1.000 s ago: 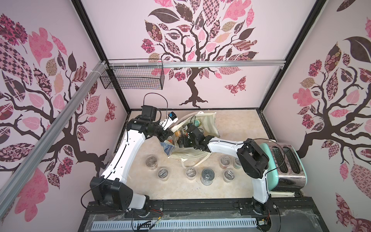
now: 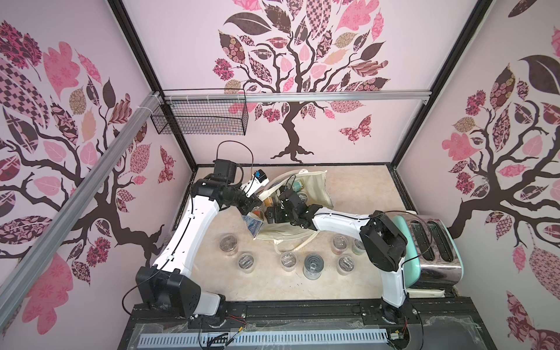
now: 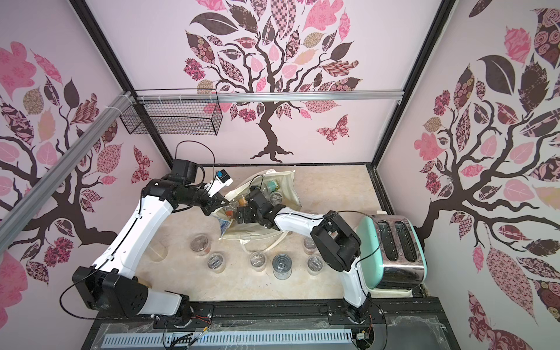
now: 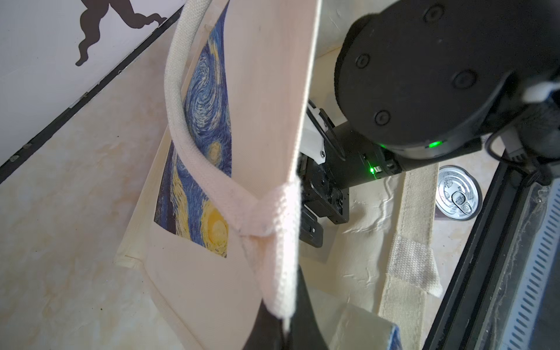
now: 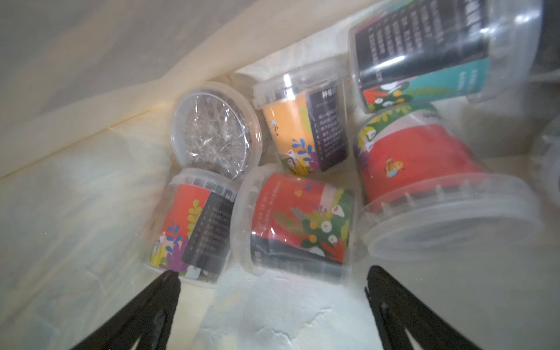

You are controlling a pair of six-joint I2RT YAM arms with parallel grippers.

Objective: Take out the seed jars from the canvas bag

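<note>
The open canvas bag point(image 2: 312, 186) lies mid-table with a Starry Night print. My left gripper is shut on the bag's rim at its left side, where the handle point(image 4: 186, 140) hangs. My right gripper is open inside the bag, above several seed jars lying in varied directions: a red jar point(image 5: 300, 221) between its fingertips' line and just beyond, another red jar point(image 5: 417, 151), an orange one point(image 5: 303, 128) and a teal one point(image 5: 420, 52). Several jars also stand on the table, such as one point(image 2: 245, 261) in front.
A metal can point(image 2: 313, 265) stands at the front centre among the jars. A mint toaster point(image 2: 425, 250) is at the right edge. A wire basket point(image 2: 198, 113) hangs on the rear rail. The table behind the bag's right side is clear.
My right gripper and arm have shifted very slightly within the bag. The left arm and the bag are almost unchanged.
</note>
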